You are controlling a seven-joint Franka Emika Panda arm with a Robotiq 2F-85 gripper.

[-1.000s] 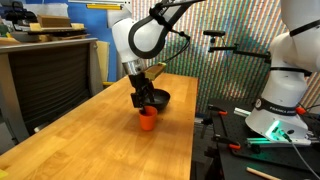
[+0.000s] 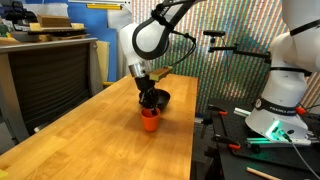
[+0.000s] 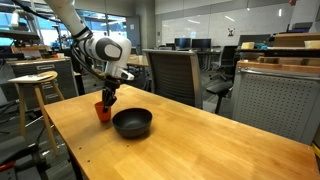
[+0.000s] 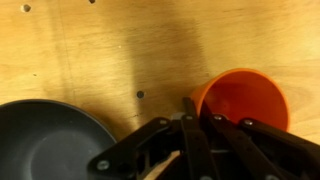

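Note:
An orange-red cup (image 4: 250, 95) stands with its opening upward, at the right of the wrist view. My gripper is shut on its near-left rim, one finger inside the cup and the other outside. In exterior view 1 the cup (image 2: 150, 122) appears under my gripper (image 2: 150, 108), at the middle of the table; whether its base touches the wood is hard to tell. Exterior view 2 shows the cup (image 3: 103, 112) beside a black bowl (image 3: 132, 122). That bowl (image 4: 50, 142) fills the lower left of the wrist view, apart from the cup and empty where visible.
The wooden table (image 3: 210, 135) is clear across the side beyond the bowl. Office chairs (image 3: 175, 75) and a grey cabinet (image 3: 268, 100) stand around it. A wooden stool (image 3: 38, 85) is by the arm's side.
From above and left of the cup, my gripper has come down onto its rim and shut there. The cup has shifted slightly to the right in exterior view 1.

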